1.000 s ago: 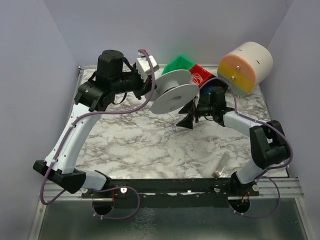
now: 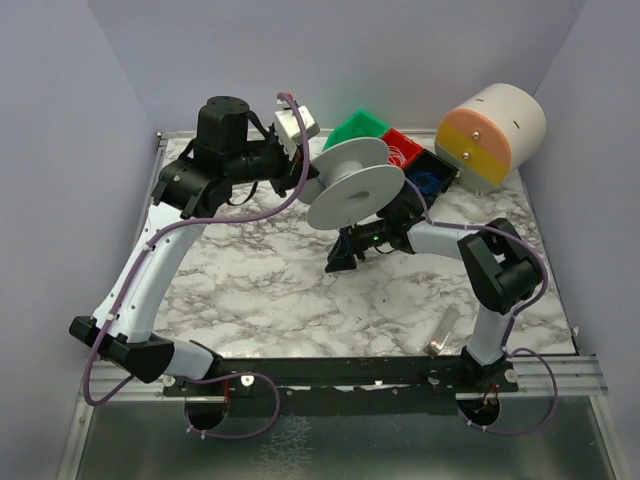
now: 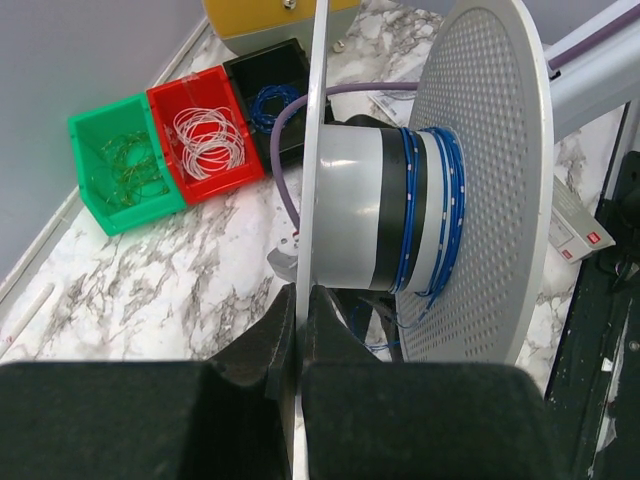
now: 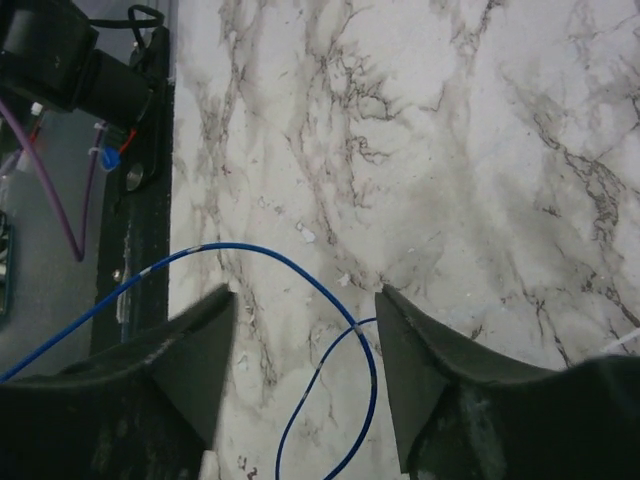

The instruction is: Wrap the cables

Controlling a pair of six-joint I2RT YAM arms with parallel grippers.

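A white spool [image 2: 352, 200] with two perforated flanges is held in the air over the table. My left gripper is shut on the edge of its near flange. Several turns of blue cable [image 3: 450, 200] lie around the drum against the far flange, with a loose strand hanging below. In the top view, my right gripper [image 2: 341, 253] is low, just in front of the spool. Its fingers [image 4: 190, 350] are apart in the right wrist view; a loop of the blue cable [image 4: 310, 278] passes across the gap between them, apparently ungripped.
Behind the spool stand a green bin [image 3: 90, 185], a red bin [image 3: 230, 178] with pale cable and a black bin [image 3: 290, 60] with blue cable. A big cream cylinder [image 2: 515, 115] occupies the back right. A small box [image 2: 441, 332] lies front right; the table's front left is bare.
My right gripper has travelled left and slightly toward the front, ending just below the spool in the top view. The spool and left arm have shifted only slightly.
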